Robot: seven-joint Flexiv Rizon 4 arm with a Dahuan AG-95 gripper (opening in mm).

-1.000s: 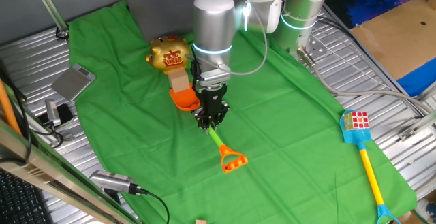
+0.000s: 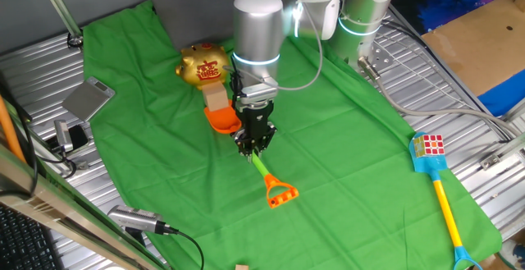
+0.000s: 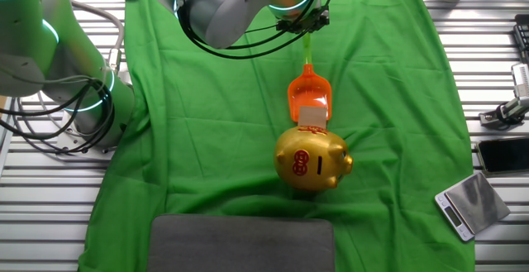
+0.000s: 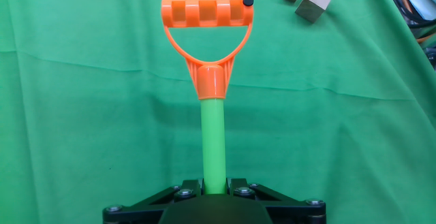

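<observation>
An orange-and-green toy shovel point(image 2: 281, 194) lies on the green cloth, and my gripper point(image 2: 255, 148) is shut on its green shaft. In the wrist view the black fingers point(image 4: 241, 187) stand close on both sides of the shaft point(image 4: 213, 142), with the orange handle point(image 4: 208, 13) pointing away from me. Its orange scoop point(image 3: 309, 93) meets a light wooden block point(image 3: 312, 116) at its front edge. Directly behind the block is a golden piggy bank point(image 3: 310, 159). The exact contact between block and scoop cannot be made out.
At the right lies a blue-and-yellow shovel point(image 2: 444, 204) with a puzzle cube point(image 2: 428, 145) in its scoop. Two small blocks point(image 4: 315, 3) rest beyond the orange handle. A dark grey mat point(image 3: 241, 243) and a scale point(image 3: 472, 205) lie near the edges. The cloth's middle right is clear.
</observation>
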